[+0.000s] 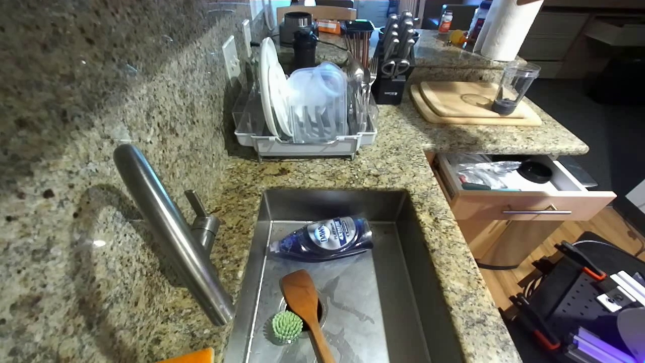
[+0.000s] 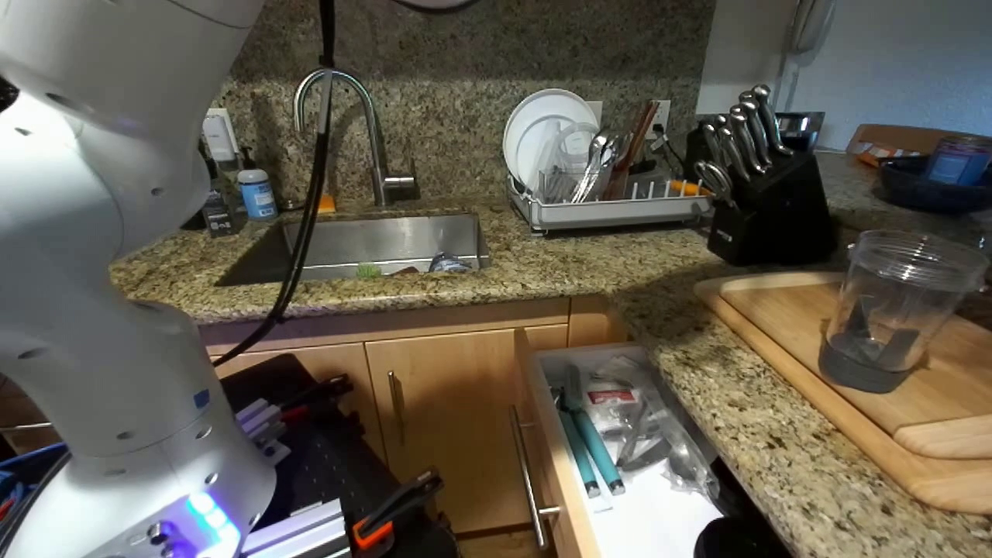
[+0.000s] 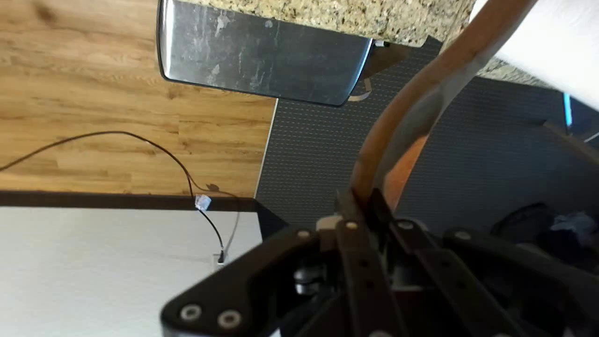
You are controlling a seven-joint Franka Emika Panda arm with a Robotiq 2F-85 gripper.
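In the wrist view my gripper is shut on a brown wooden utensil (image 3: 427,78). A long curved stem rises from the fingertips to the upper right, and a wider reddish-brown part (image 3: 405,168) shows beside it. Its far end is out of frame. Below this view lie floor and dark mat, so the utensil is held in the air. Neither exterior view shows the gripper; exterior view 2 has only the white arm (image 2: 121,232) at the left.
The sink (image 1: 363,302) holds a blue soap bottle (image 1: 329,238), a wooden spatula (image 1: 301,296) and a green brush (image 1: 286,326). A dish rack (image 1: 305,145) stands behind it. At right, a drawer (image 2: 632,521) is pulled out under the counter; cutting boards (image 2: 790,409) bear a clear cup (image 2: 893,307).
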